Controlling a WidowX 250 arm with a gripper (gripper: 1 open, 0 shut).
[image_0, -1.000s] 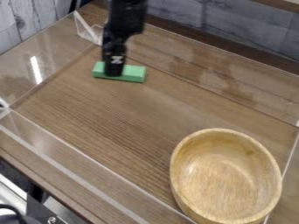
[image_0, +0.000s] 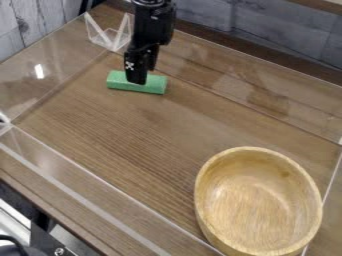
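Observation:
A green rectangular block (image_0: 154, 86) lies flat on the wooden table in the upper middle. My black gripper (image_0: 135, 73) hangs from the top of the view with its fingertips at the block's left half; whether they touch it or stand open around it is too small to tell. A large yellow-tan round bowl (image_0: 258, 200) stands at the lower right.
The wooden table (image_0: 134, 150) is clear in the middle and on the left. A transparent object (image_0: 104, 32) is at the upper left behind the arm. A clear plastic wall runs along the back right.
The gripper has moved slightly right and turned, staying at the block. The block and bowl look unmoved.

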